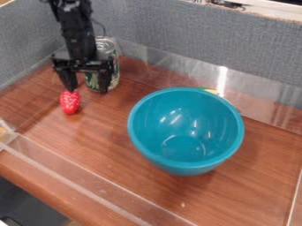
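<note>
My black gripper (84,74) is open at the upper left, its fingers pointing down just above a red strawberry (70,104) that lies on the wooden surface. A glass jar (105,55) stands right behind the gripper, partly hidden by it. A teal bowl (185,132) sits at the right of the surface, empty.
Grey padded walls (200,44) line the back and left. A clear ledge runs along the front and back edges. The middle of the wooden floor (112,132) between strawberry and bowl is free.
</note>
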